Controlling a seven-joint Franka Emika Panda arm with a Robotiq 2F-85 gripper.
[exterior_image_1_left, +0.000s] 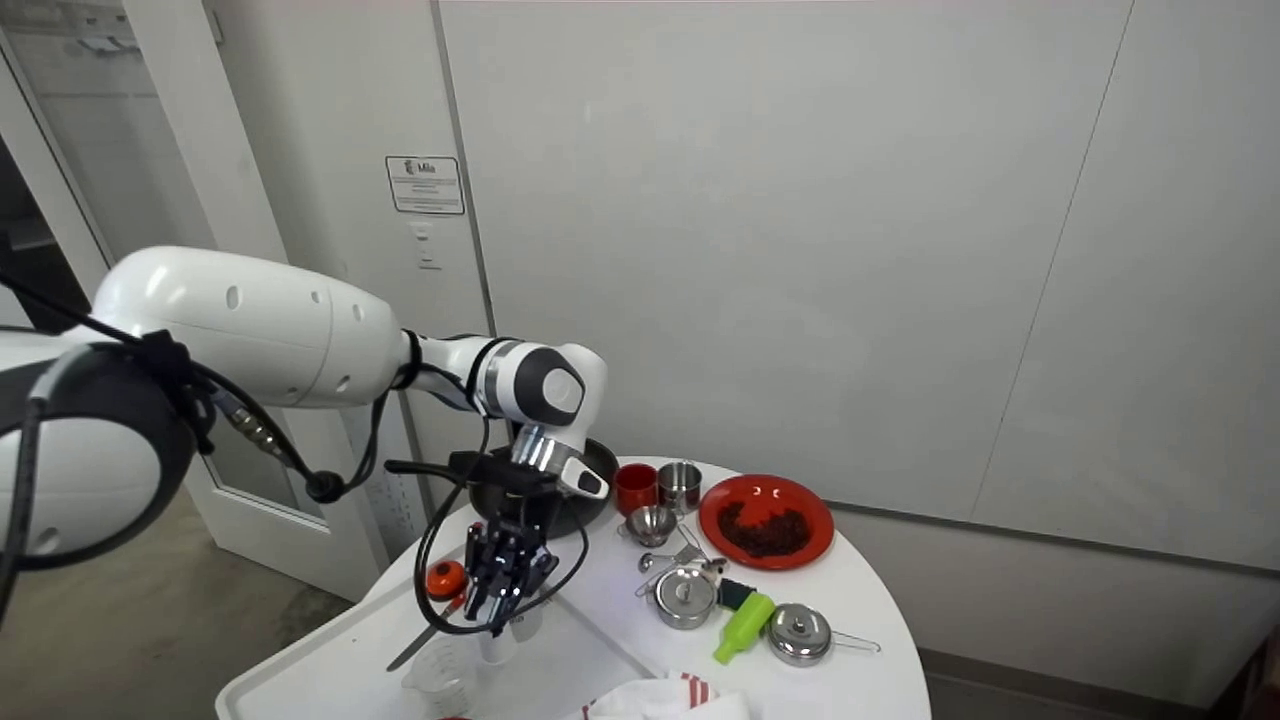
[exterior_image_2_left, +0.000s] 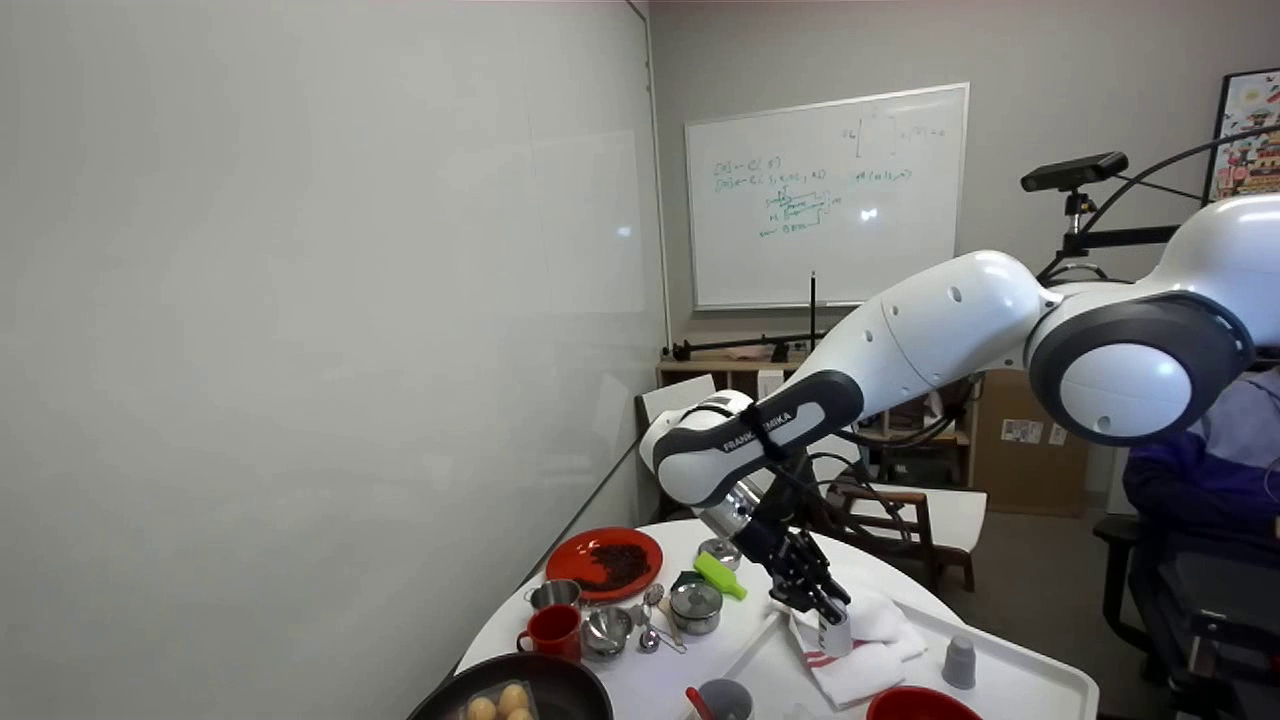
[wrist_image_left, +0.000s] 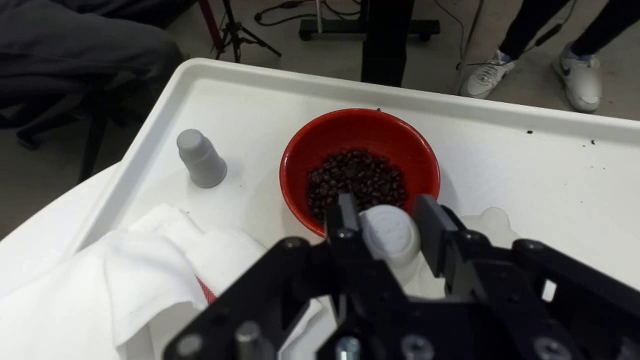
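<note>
My gripper is shut on a pale cylindrical container (wrist_image_left: 396, 234), one dark finger on each side of its light grey top. In exterior view 2 the container (exterior_image_2_left: 836, 636) hangs at the fingertips, in front of the towel; in exterior view 1 the gripper (exterior_image_1_left: 486, 612) is over the left part of the tray. The wrist view places a red bowl (wrist_image_left: 300, 141) of dark beans just beyond the fingertips. Whether the container touches anything below cannot be made out.
A grey shaker (wrist_image_left: 202, 162) stands on the white tray (wrist_image_left: 522, 174), near a rumpled towel (wrist_image_left: 150, 276). A clear measuring cup (exterior_image_1_left: 444, 672) is close to the gripper. Farther off are a red plate (exterior_image_1_left: 806, 498), a dark pan (exterior_image_2_left: 576, 696), a green bottle (exterior_image_1_left: 746, 626) and metal cookware (exterior_image_1_left: 686, 596).
</note>
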